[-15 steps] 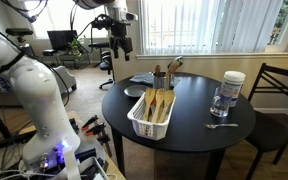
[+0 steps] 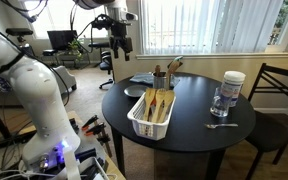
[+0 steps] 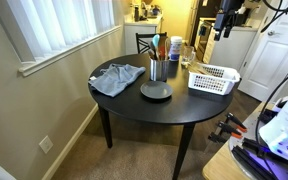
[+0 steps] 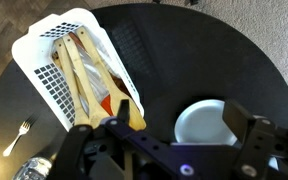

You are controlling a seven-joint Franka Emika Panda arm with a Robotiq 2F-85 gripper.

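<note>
High over the table, my gripper stands open, its two fingers wide apart and nothing between them. Exterior view 1 has the gripper (image 2: 126, 48) well above the tabletop. A white slatted basket (image 2: 142, 128) with several wooden utensils (image 2: 159, 103) sits near the table's edge; in the wrist view this basket (image 4: 39, 45) is at the left. A round plate (image 4: 206, 122), dark in exterior view 2 (image 3: 156, 90), lies apart from the basket, partly covered by the gripper in the wrist view. Behind it stands a metal holder (image 3: 160, 70) with upright utensils.
A crumpled blue-grey cloth (image 3: 117, 79) lies near the window side. A fork (image 2: 222, 126), a clear pitcher (image 2: 220, 105) and a white-and-blue container (image 2: 230, 84) occupy the far end. A chair stands at the table. Much of the dark tabletop (image 2: 196, 90) is bare.
</note>
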